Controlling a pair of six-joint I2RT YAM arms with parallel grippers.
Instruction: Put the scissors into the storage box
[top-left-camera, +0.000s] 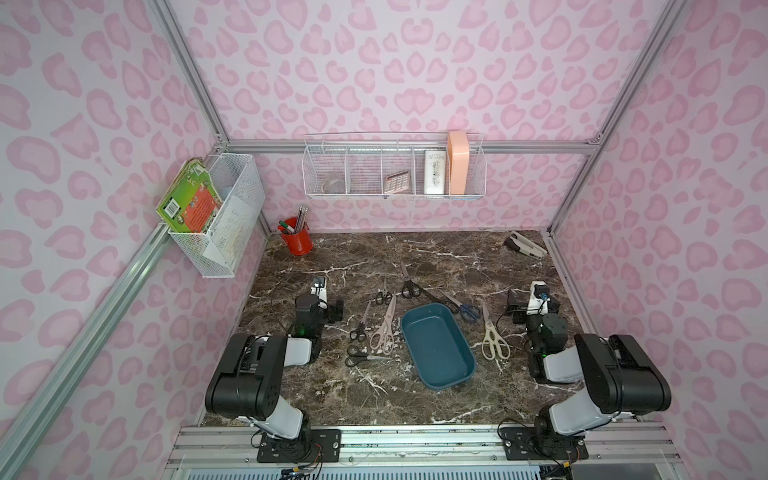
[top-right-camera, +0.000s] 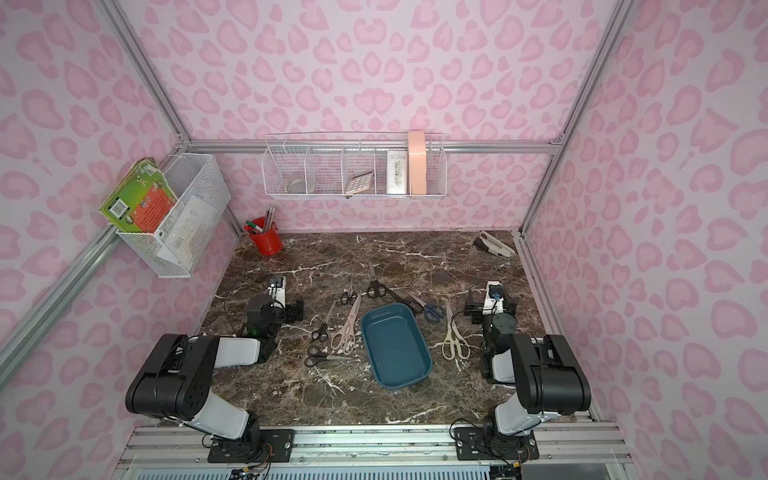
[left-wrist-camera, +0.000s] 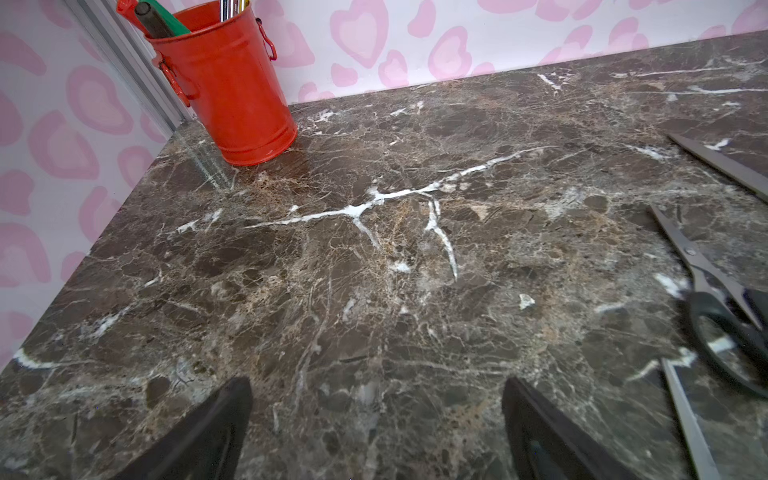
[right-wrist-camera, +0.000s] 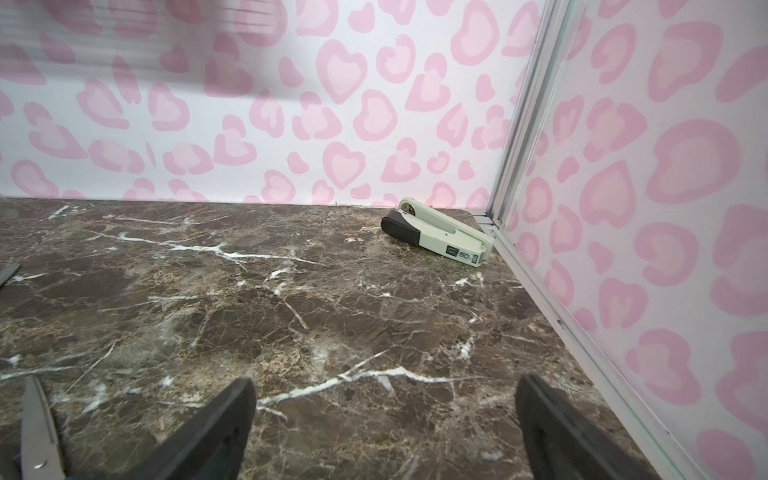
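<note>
Several scissors lie around an empty teal storage box (top-left-camera: 437, 348): pink scissors (top-left-camera: 384, 328), small black scissors (top-left-camera: 358, 328) and others to its left, black scissors (top-left-camera: 409, 288) behind it, blue-handled scissors (top-left-camera: 468, 310) and cream-handled scissors (top-left-camera: 494, 342) to its right. My left gripper stands open over bare marble, left of the scissors, nothing between its fingers; dark scissors (left-wrist-camera: 724, 328) show at its right. My right gripper is open and empty at the table's right side, beyond the cream scissors.
A red pen bucket (top-left-camera: 297, 240) stands at back left, a stapler (top-left-camera: 525, 244) at back right. Wire baskets hang on the back wall (top-left-camera: 368, 180) and left wall (top-left-camera: 232, 240). The table's back middle is fairly clear.
</note>
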